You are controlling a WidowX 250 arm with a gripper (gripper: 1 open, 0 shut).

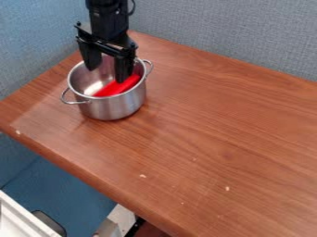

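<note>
A steel pot [107, 106] with two wire handles stands on the wooden table near its left edge. Inside it lies a red object [117, 87], its shape partly hidden by the pot wall. My black gripper [106, 65] hangs over the pot's back part, open, its fingers apart and the right one reaching down into the pot's mouth near the red object.
The bare table top [229, 139] fills the right and front of the view. Grey-blue padded walls stand behind and to the left. Below the table's left edge are a blue floor and a white item [19, 222].
</note>
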